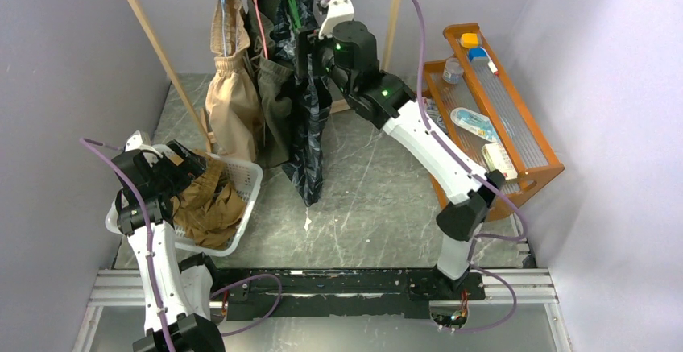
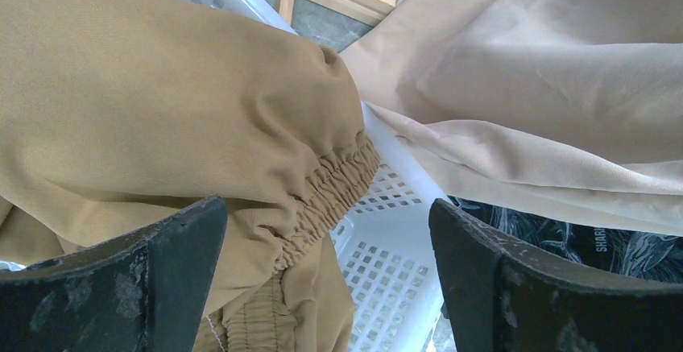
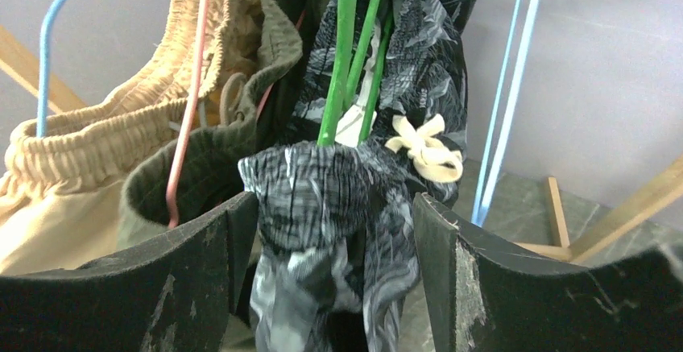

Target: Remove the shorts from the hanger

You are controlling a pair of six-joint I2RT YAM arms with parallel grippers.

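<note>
Black patterned shorts hang on a green hanger, their waistband and white drawstring facing the right wrist camera. My right gripper is open around that waistband; whether the pads touch it I cannot tell. Beige shorts and olive shorts hang to the left. My left gripper is open over the white basket, which holds brown clothing.
A wooden rack carries the hangers. A wooden shelf with small items stands at the right. The middle floor is clear.
</note>
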